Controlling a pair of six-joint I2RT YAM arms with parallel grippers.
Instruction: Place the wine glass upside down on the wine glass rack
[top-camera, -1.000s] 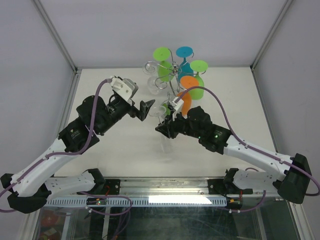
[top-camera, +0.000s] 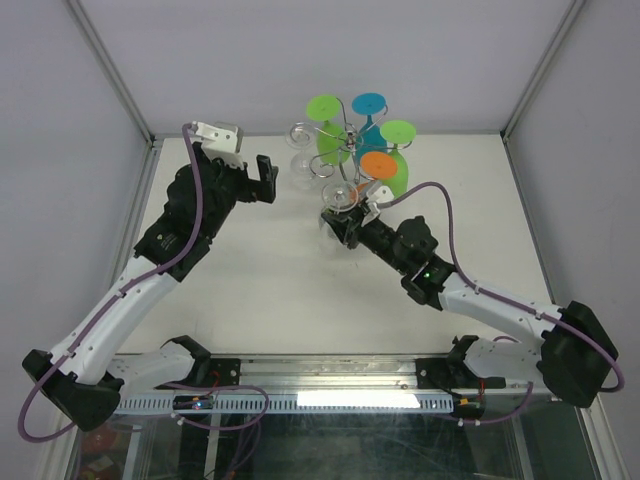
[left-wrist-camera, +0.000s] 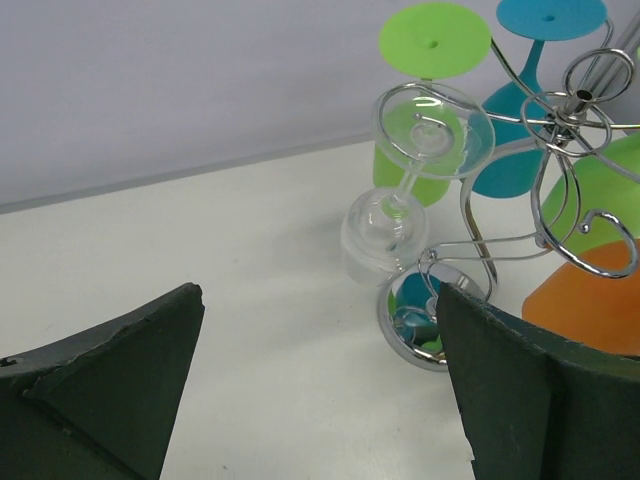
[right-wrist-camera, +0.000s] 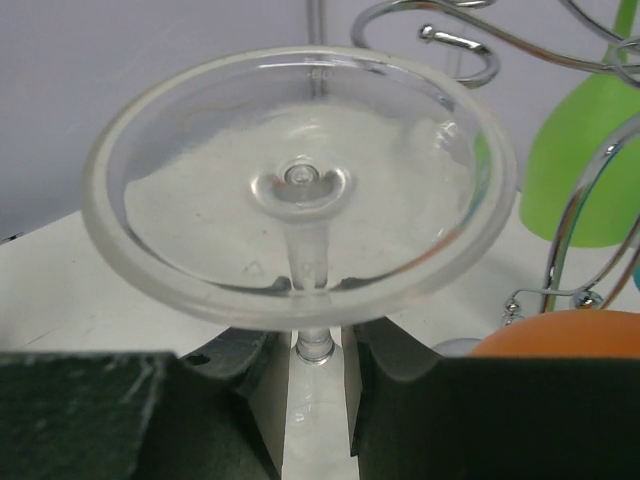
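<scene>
A clear wine glass (right-wrist-camera: 308, 255) is gripped by its stem in my right gripper, its round foot uppermost and its bowl pointing down. From above, the glass foot (top-camera: 340, 196) shows at the near side of the chrome rack (top-camera: 350, 140), close to one of its hooks (right-wrist-camera: 470, 50). Whether the stem touches that hook I cannot tell. My left gripper (top-camera: 265, 181) hovers left of the rack, open and empty; between and beyond its fingers another clear glass (left-wrist-camera: 390, 225) hangs upside down on the rack.
Several coloured glasses hang upside down on the rack: green (top-camera: 323, 108), blue (top-camera: 368, 104) and orange (top-camera: 379, 165). The orange one lies just right of the held glass. White table (top-camera: 250, 300) is clear in front and left.
My right gripper has carried the clear glass away from the front edge, right up to the rack. Over the second, my left gripper drew back to the left and down.
</scene>
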